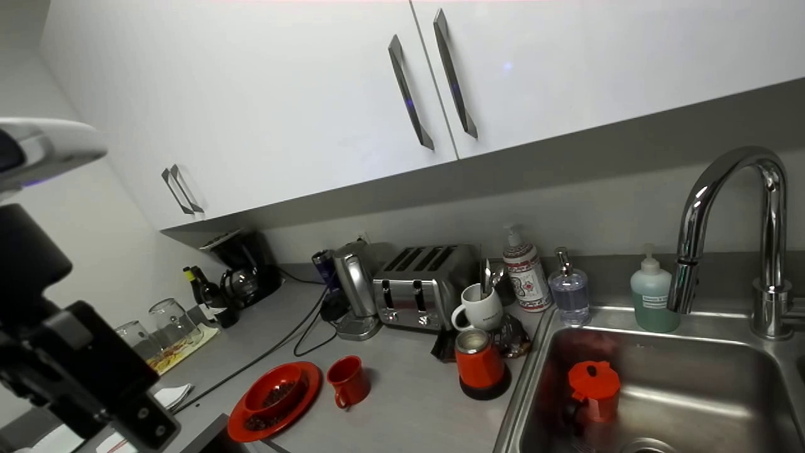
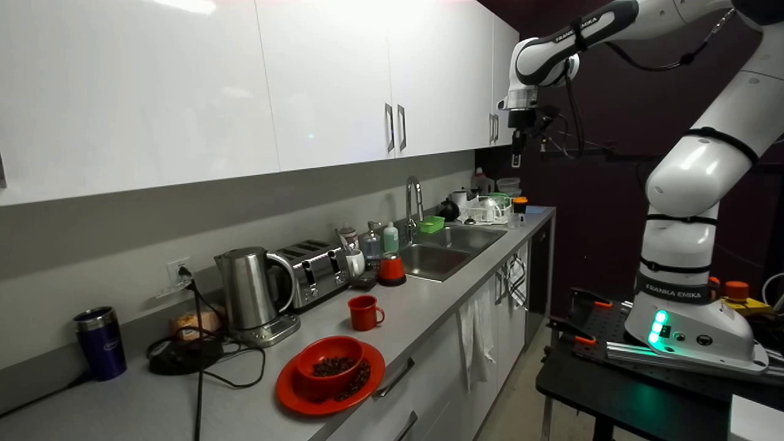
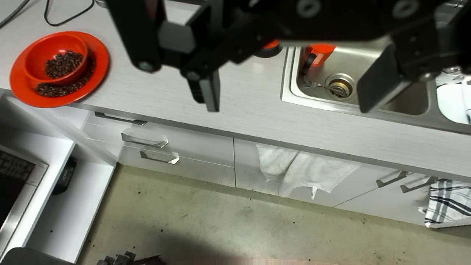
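Note:
In the wrist view my gripper is open, its two fingers spread wide with nothing between them. It hangs in the air above the front of the counter [image 3: 251, 92], high over the drawers. A red plate [image 3: 103, 66] with a red bowl [image 3: 33, 66] and dark beans lies on the counter to the left. Beside the plate stands a red mug [image 1: 348, 381]. A red pot base [image 1: 480, 367] with an open metal top is left of the sink [image 1: 709, 400]. Inside the sink sits the red pot top [image 1: 596, 389] with its lid.
A toaster [image 1: 419, 290], a kettle [image 1: 356, 290] and a white mug [image 1: 480, 308] with utensils line the wall. Soap bottles [image 1: 655, 298] and the faucet [image 1: 770, 226] stand behind the sink. Handled white cabinets [image 1: 287, 113] overhang the counter. A white towel [image 3: 304, 170] hangs at the front.

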